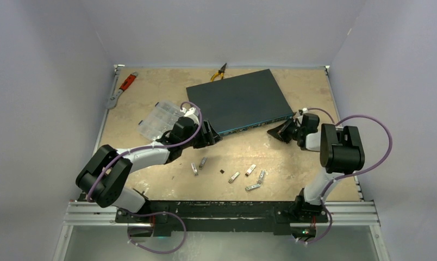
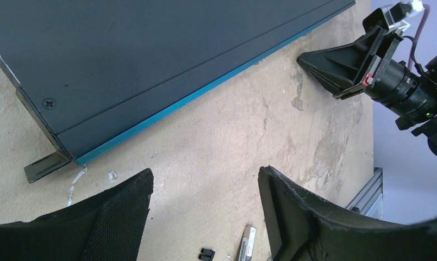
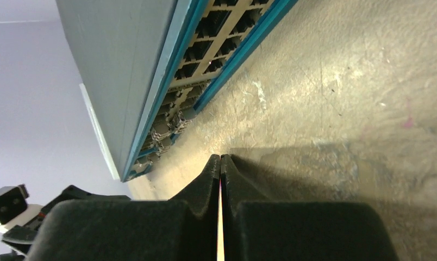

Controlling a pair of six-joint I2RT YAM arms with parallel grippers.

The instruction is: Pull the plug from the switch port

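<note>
The dark switch (image 1: 238, 98) lies at a slant on the bench. Its port side with a blue edge (image 2: 167, 110) faces the front. In the right wrist view its port rows (image 3: 205, 46) run away from me. Metal plugs or latches (image 3: 162, 130) show in the far ports, too small to tell apart. My right gripper is shut, its tips together with nothing between them, just in front of the ports and apart from them. By the switch's left front corner my left gripper is open, with bare bench between its fingers.
Several small metal modules (image 1: 250, 169) lie loose on the front bench, with a tiny black piece (image 2: 206, 254) among them. A clear box (image 1: 161, 119) stands left, partly behind the left arm. Pliers (image 1: 219, 72) and a red-handled tool (image 1: 123, 88) lie at the back.
</note>
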